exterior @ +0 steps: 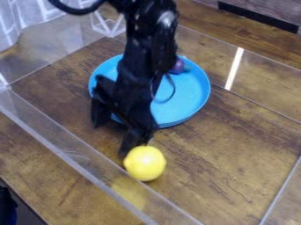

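The black robot arm reaches down from the top across the blue bowl [184,97], its gripper [127,139] low at the bowl's front left, just behind a lemon on the wooden surface. The gripper is dark and blurred; its fingers come close to the lemon, and whether they touch it cannot be told. A small purple object [179,65] shows at the back right of the bowl, partly hidden by the arm.
The wooden surface [235,149] is clear to the right. A transparent strip or edge runs along the lower left. Clear plastic lies at the top left.
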